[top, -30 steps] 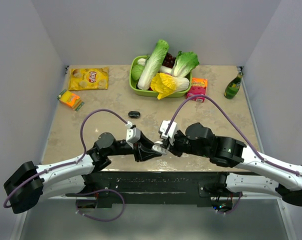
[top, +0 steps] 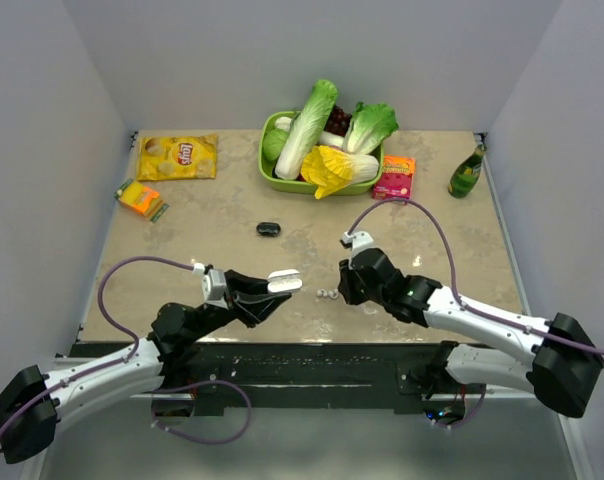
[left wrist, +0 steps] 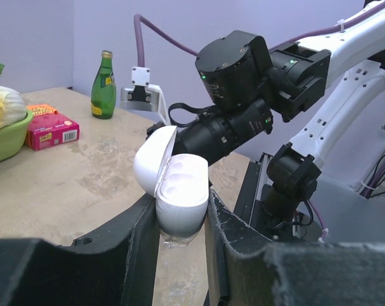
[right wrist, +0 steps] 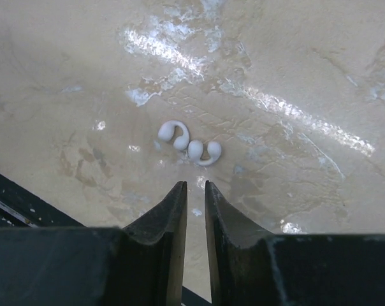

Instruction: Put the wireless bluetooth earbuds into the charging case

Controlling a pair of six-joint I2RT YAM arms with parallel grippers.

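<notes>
My left gripper is shut on the white charging case (left wrist: 181,191), whose lid is raised, held above the front-left of the table. My right gripper points down at two white earbuds (right wrist: 189,143) lying on the table just beyond its fingertips; its fingers are close together with a narrow gap and nothing visible between them. In the top view the earbuds (top: 327,294) sit between the two arms, left of the right gripper.
A green basket of vegetables (top: 272,174), a red box (top: 395,176), a green bottle (top: 465,175), a chips bag (top: 177,157), a yellow box (top: 139,197) and a small black object (top: 268,229) stand toward the back and left. The middle is largely clear.
The two grippers have moved apart: the left one went left with the case, the right one left the case, moved back and down over the earbuds.
</notes>
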